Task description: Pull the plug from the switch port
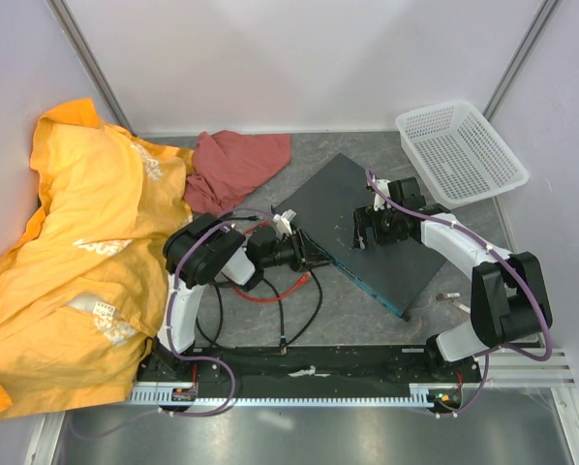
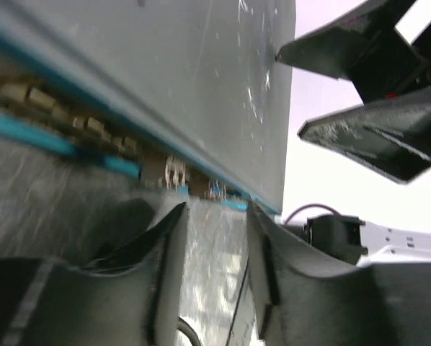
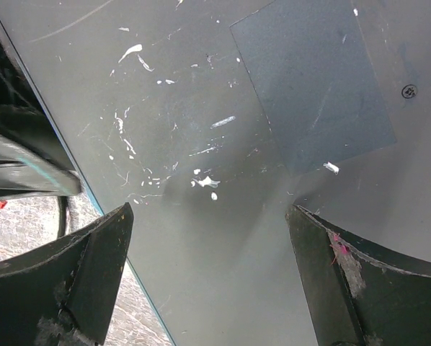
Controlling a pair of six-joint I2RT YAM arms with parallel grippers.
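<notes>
The dark grey switch (image 1: pixel 338 203) lies flat and slanted, its blue-edged port side facing my left arm. In the left wrist view its row of ports (image 2: pixel 100 133) runs above my left gripper, whose fingers stand apart with a gap between them and nothing seen inside. From the top, the left gripper (image 1: pixel 317 258) is at the port edge. A red cable (image 1: pixel 288 293) ends in a red connector close below that gripper. Whether any plug sits in a port cannot be made out. My right gripper is open over the switch's top, holding nothing.
Black cables (image 1: pixel 282 315) loop on the grey table below the left arm. A white basket (image 1: pixel 464 155) stands at the back right, a red cloth (image 1: pixel 236 165) at the back left. Yellow fabric (image 1: pixel 76 252) covers the left side.
</notes>
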